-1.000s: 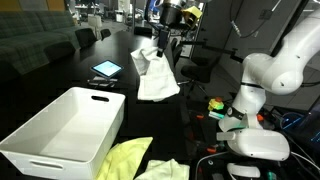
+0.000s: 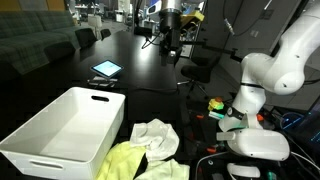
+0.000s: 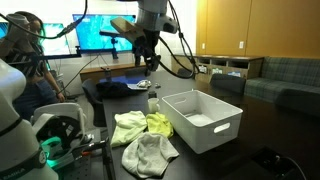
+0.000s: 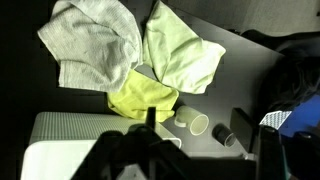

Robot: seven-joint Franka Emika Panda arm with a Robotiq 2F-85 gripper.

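Note:
My gripper (image 2: 174, 57) hangs high above the table, its fingers apart and nothing between the fingers. In the wrist view a rumpled white cloth (image 4: 95, 45) lies flat on the dark table, well clear of the fingers. Seen from the second exterior side, that white cloth (image 3: 149, 156) rests in front of the box. A yellow cloth (image 4: 142, 97) and a pale cloth (image 4: 182, 52) are spread close by. The empty white box (image 3: 205, 118) stands beside the yellow cloth.
A white mug (image 4: 191, 121) stands near the cloths. Farther back on the table lies a tablet with a light blue screen (image 2: 106, 69). Dark chairs (image 2: 59, 50) line the far side. Bare table surrounds the tablet.
The white cloth hung from my gripper about a second ago; now it lies on the table to the right of the box, and the gripper is empty.

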